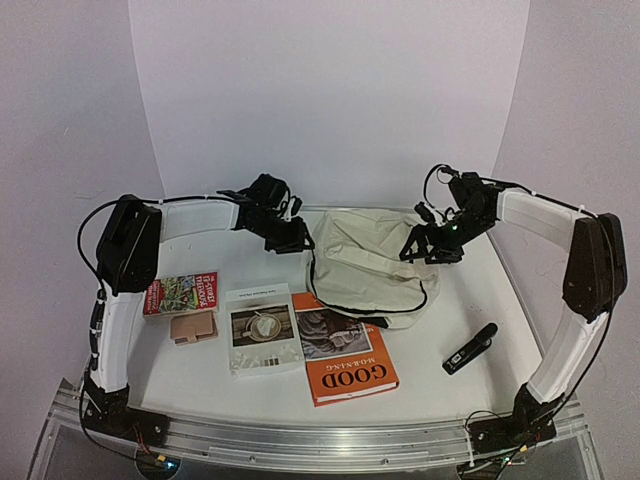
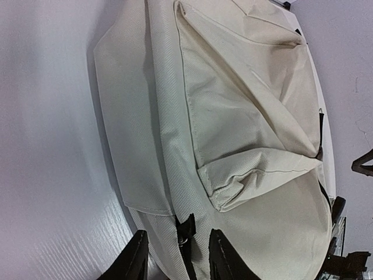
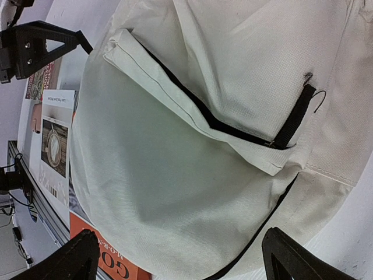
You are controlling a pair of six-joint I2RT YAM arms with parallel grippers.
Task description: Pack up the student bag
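A cream canvas bag point(image 1: 370, 280) lies flat at the back middle, black zip along its edge. My left gripper hangs open over the bag's left edge, by a black zip pull point(image 2: 185, 230). Over the bag's right part, my right gripper stands open, its fingertips wide apart. In front lie a white book with a cup picture point(image 1: 265, 345), an orange GOOD book point(image 1: 350, 370), a red comic-style book point(image 1: 182, 293), a pink wallet point(image 1: 193, 328) and a black stapler-like item point(image 1: 470, 348).
Walls point(image 1: 330, 100) enclose the table at back and sides. Bare white table point(image 1: 460, 400) shows at the front right and at the back left. A metal rail point(image 1: 320, 431) runs along the front edge.
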